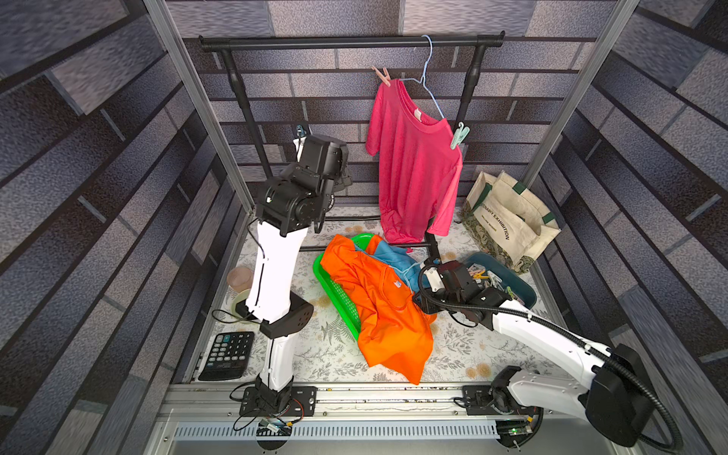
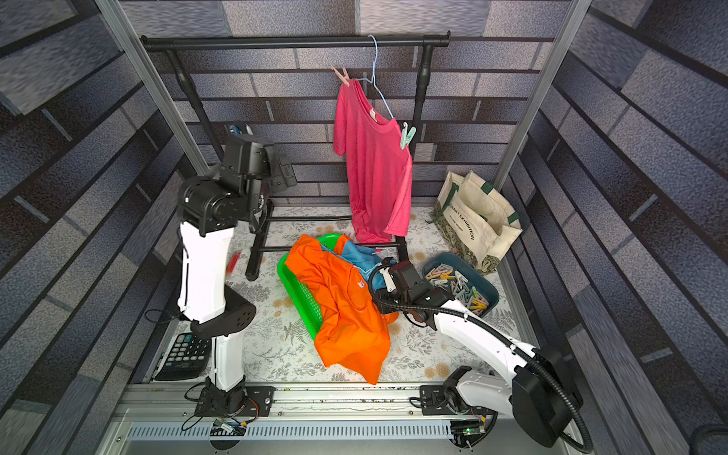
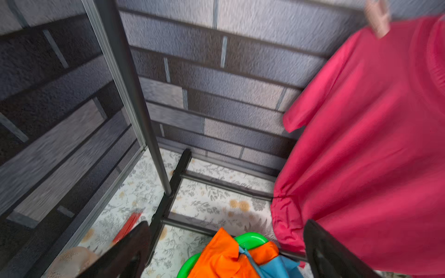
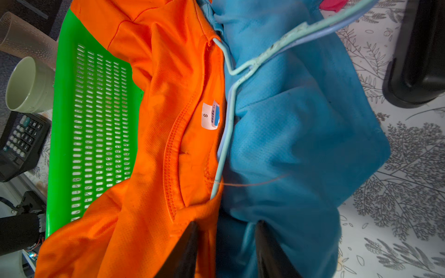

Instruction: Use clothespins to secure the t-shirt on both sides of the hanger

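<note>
The pink t-shirt (image 1: 417,167) hangs from a blue hanger (image 1: 426,60) on the black rack. A pink clothespin (image 1: 381,76) clips one shoulder and a mint clothespin (image 1: 459,135) the other. My left gripper is open and empty, left of the shirt. An orange t-shirt (image 4: 157,92) and a blue t-shirt (image 4: 287,129) lie over the green basket (image 4: 60,139), with a pale blue hanger (image 4: 229,125) at the orange collar. Above the seam between these shirts, my right gripper has its fingers parted; no grip on cloth shows.
At the right stand a bin of clothespins (image 2: 462,280) and a canvas bag (image 2: 477,220). A calculator (image 1: 227,355) and a cup (image 1: 239,278) sit at the left. The rack's bar (image 1: 349,43) spans the back.
</note>
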